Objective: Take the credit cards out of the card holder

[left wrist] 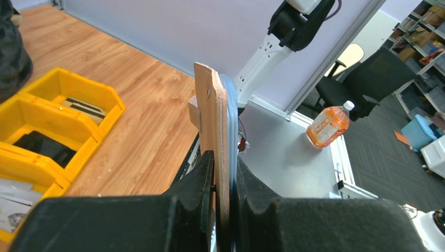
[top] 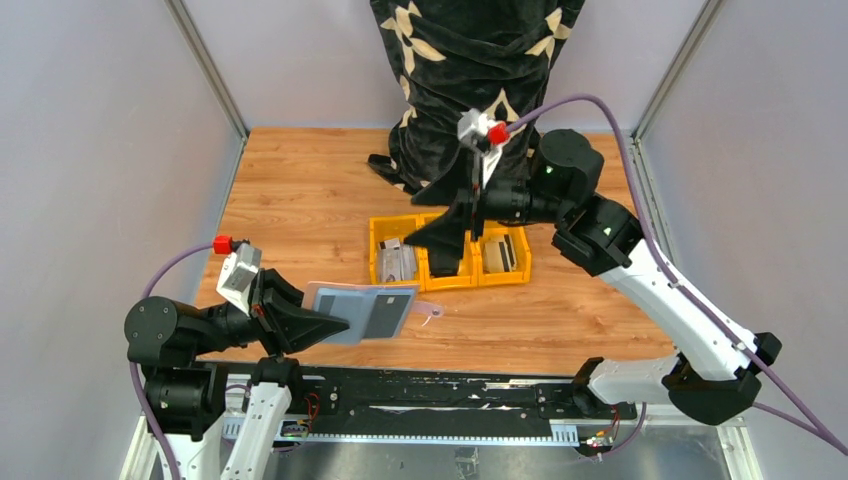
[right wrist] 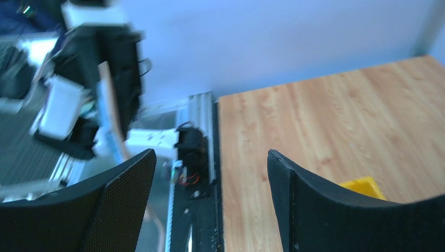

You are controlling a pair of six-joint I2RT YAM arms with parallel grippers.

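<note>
The card holder (top: pixel 345 302), with a pinkish-tan cover and bluish clear sleeves, is held over the table's front left, a dark grey card-like panel (top: pixel 385 316) showing in its sleeves. My left gripper (top: pixel 338 327) is shut on the holder. Seen edge-on in the left wrist view, the holder (left wrist: pixel 207 115) stands upright between the finger pads. High above the yellow bins, my right gripper (top: pixel 424 216) is open, its fingers spread wide. In the blurred right wrist view, nothing lies between that gripper's (right wrist: pixel 211 160) fingers.
A yellow three-part bin (top: pixel 455 282) sits mid-table: clear and white items (top: pixel 397 262) left, a black item (top: pixel 444 264) in the middle, card-like pieces (top: pixel 500 255) right. Patterned dark cloth (top: pixel 450 60) covers the back. Bare wood lies right of the bin.
</note>
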